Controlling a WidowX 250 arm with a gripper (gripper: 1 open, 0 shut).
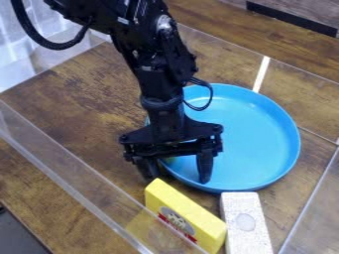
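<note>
My black gripper (176, 171) hangs low over the left part of a blue round tray (261, 139), its fingers spread open and pointing down. What lies between or behind the fingers is mostly hidden by the gripper. Just in front of the fingers, at the bottom of the view, lies a yellow box (187, 216) with a small printed picture. A white speckled block (247, 223) lies to its right, near the tray's front edge.
A wooden table (73, 109) surrounds the tray, with free room on the left and at the back. Clear transparent panels cross the bottom left and the right side. A white strip lies behind the tray.
</note>
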